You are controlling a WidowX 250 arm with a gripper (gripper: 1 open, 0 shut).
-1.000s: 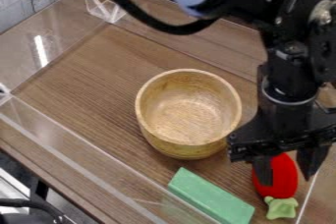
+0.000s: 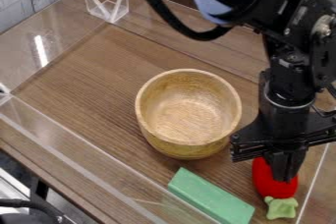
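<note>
The black gripper (image 2: 281, 140) hangs at the right, low over a red strawberry-like object (image 2: 274, 181) with a green leafy top (image 2: 280, 207). It looks shut, and its fingers hide the upper part of the red object. A tan bowl (image 2: 187, 100) stands left of the gripper. A green box (image 2: 210, 196) lies at the bottom, left of the red object.
The wooden table (image 2: 79, 90) is mostly bare at the left. A clear plastic item (image 2: 105, 4) stands at the upper left. The arm covers much of the upper right.
The gripper has shifted slightly over the red object since a second ago, and its fingers now look closer together. The bowl and green box have not moved.
</note>
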